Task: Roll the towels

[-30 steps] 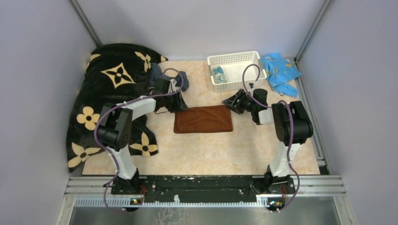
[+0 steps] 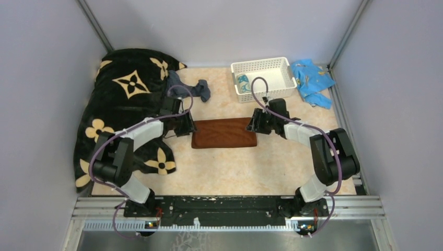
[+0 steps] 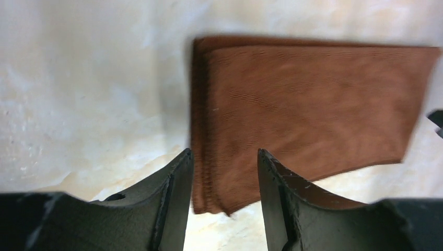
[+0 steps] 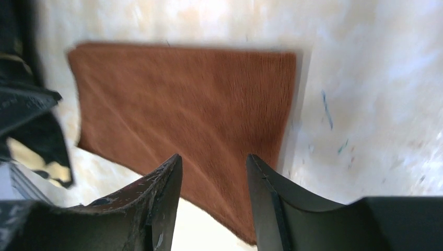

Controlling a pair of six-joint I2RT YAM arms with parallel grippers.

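Observation:
A brown towel lies folded into a long flat rectangle on the table, with a doubled edge at its left end in the left wrist view. My left gripper hangs over that left end, its fingers apart with nothing between them. My right gripper is over the towel's right end, also open and empty above the cloth.
A black patterned blanket covers the left side. A grey cloth lies behind the towel, a white basket at the back, a blue cloth back right. The table's front is clear.
Both grippers have moved along the towel's ends toward the front, the left one also leftward, and both arms have turned. The towel sits slightly further left than a second ago.

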